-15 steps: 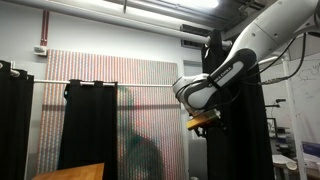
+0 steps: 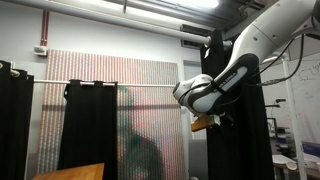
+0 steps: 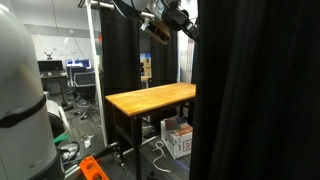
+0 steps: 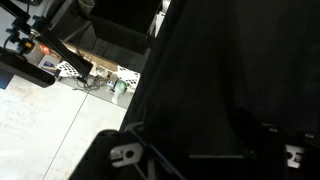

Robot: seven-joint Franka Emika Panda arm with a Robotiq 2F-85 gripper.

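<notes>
My gripper [image 2: 205, 123] hangs high at the right in exterior view 1, in front of a black curtain, with a tan part showing on it. At the top of exterior view 2 the arm's end is high over the wooden table [image 3: 150, 98]. In the wrist view my gripper is very dark. Its two sides stand apart at the bottom of the picture, and I see nothing held between them. Black cloth [image 4: 215, 70] fills most of the view behind it. No loose object is near the fingers.
Black curtains [image 3: 255, 90] hang close to the arm. The tabletop looks bare. Under it, a white box [image 3: 177, 139] with things in it stands on the floor. An office chair [image 3: 85, 84] is farther back.
In exterior view 1 the gripper has tilted and dropped slightly, and its tan part faces a little differently. The table and curtains look unchanged.
</notes>
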